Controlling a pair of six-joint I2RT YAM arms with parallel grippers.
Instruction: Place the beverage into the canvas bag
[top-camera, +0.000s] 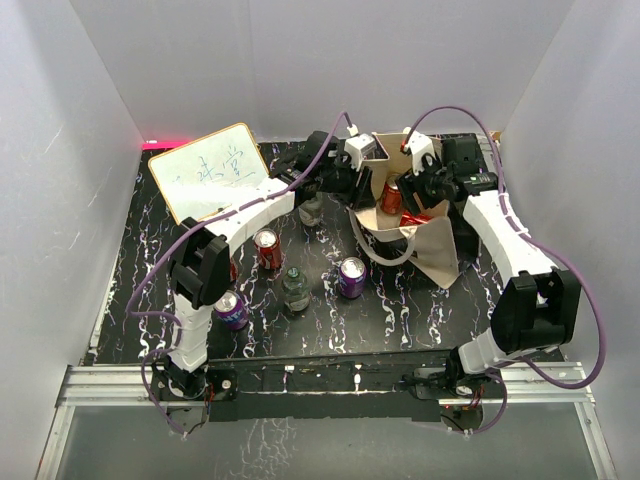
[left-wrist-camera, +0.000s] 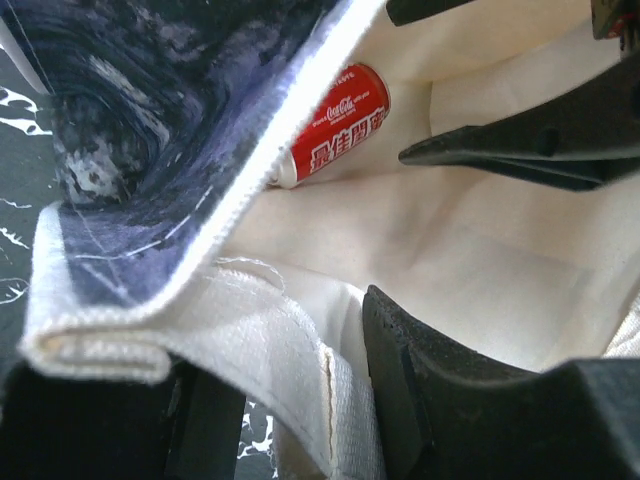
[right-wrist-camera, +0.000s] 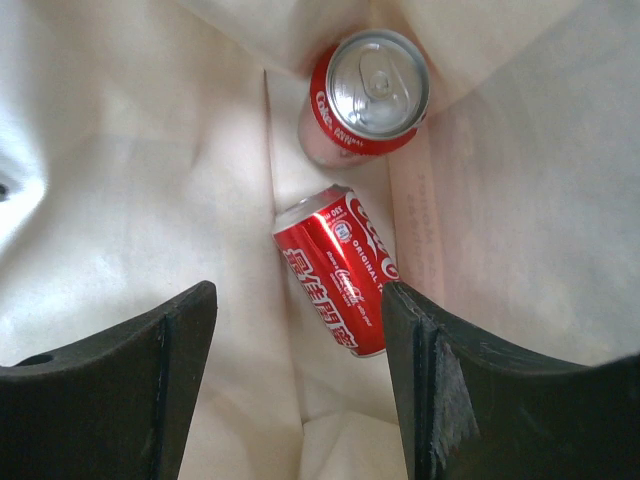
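Note:
The cream canvas bag stands open at the right of the table. My left gripper is shut on its folded rim at the left side. Inside, an upright Coke can and a red Coke can lying on its side rest on the cloth. My right gripper hangs open above the lying can, with nothing between its fingers in its wrist view.
On the table stand a purple can, a green-capped bottle, a red can and another purple can. A whiteboard lies at the back left.

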